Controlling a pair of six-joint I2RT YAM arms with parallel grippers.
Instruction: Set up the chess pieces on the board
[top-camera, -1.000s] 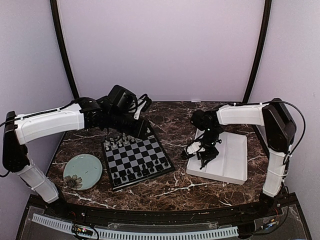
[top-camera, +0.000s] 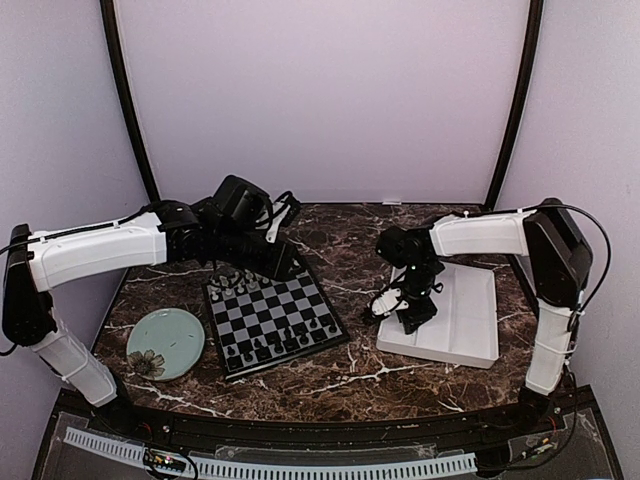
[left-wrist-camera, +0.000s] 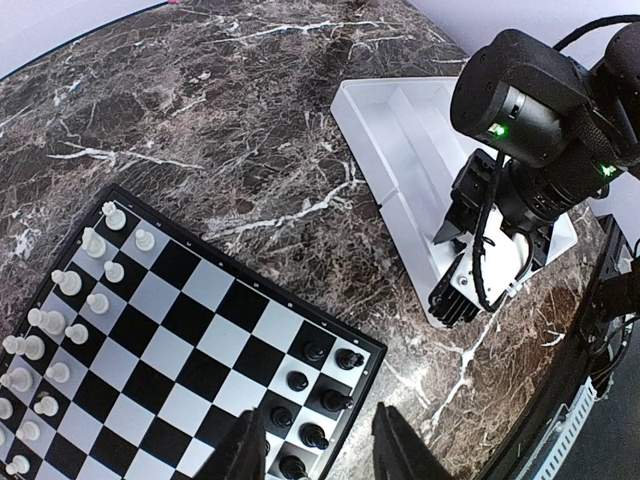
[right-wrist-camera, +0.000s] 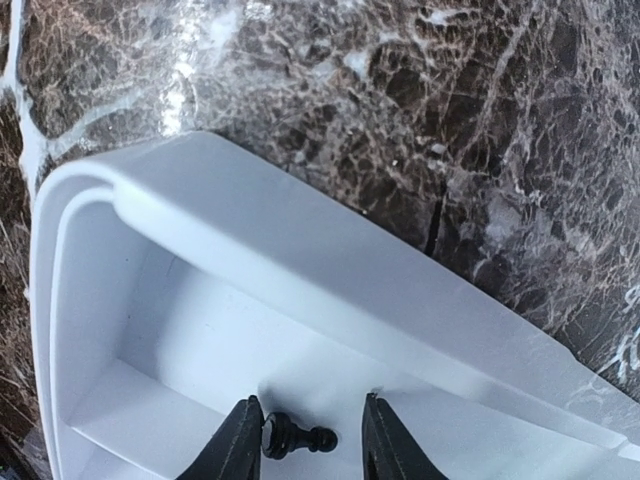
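Observation:
A lone black chess piece (right-wrist-camera: 295, 438), apparently a pawn, lies on its side in the white tray (right-wrist-camera: 300, 240). My right gripper reaches down into the tray, part open, with the piece between its fingers and close to the left one; a gap shows on the other side. On the chessboard (top-camera: 270, 318), white pieces (left-wrist-camera: 50, 322) stand along one side and black pieces (left-wrist-camera: 314, 435) along the opposite side. Over the board hangs my left gripper, open and empty. In the top view the left arm hides part of the board's far edge.
A pale green plate (top-camera: 166, 343) with a flower pattern sits left of the board. Bare marble table (top-camera: 345, 240) separates board and tray. The tray's raised wall (right-wrist-camera: 370, 320) runs close beside my right fingers.
My right gripper has come lower in the tray and now covers the black piece in the top view. The tray has shifted slightly right. The left arm dipped a little.

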